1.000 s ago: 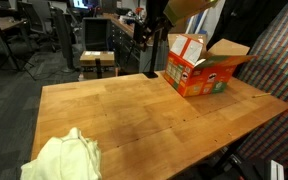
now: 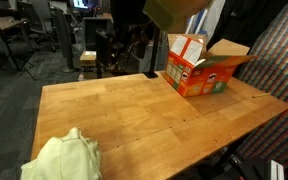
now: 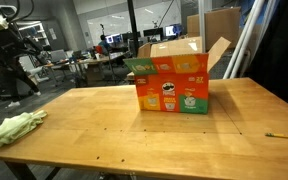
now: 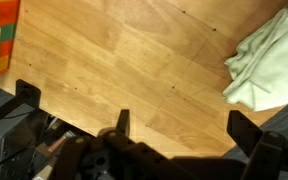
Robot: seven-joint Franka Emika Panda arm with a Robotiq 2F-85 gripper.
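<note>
My gripper is open in the wrist view, its two dark fingers wide apart with only bare tabletop between them. A crumpled pale cloth (image 4: 267, 62) lies to the right of the fingers there. In exterior view 1 the same cloth (image 2: 62, 158) rests at the near left corner of the wooden table (image 2: 134, 115). Exterior view 2 shows the cloth (image 3: 14, 128) at the left front edge, with the dark arm (image 3: 9, 48) raised above the table near it. Nothing touches the cloth.
An orange and green cardboard box (image 3: 174, 88), its flaps open, stands toward the other end of the table. A pencil-like stick (image 3: 285, 136) lies near the right edge. The tabletop between box and cloth is clear. Chairs and desks fill the background.
The arm has swung left in exterior view 1, away from the box and toward the cloth's side of the table. Cloth and box have stayed put.
</note>
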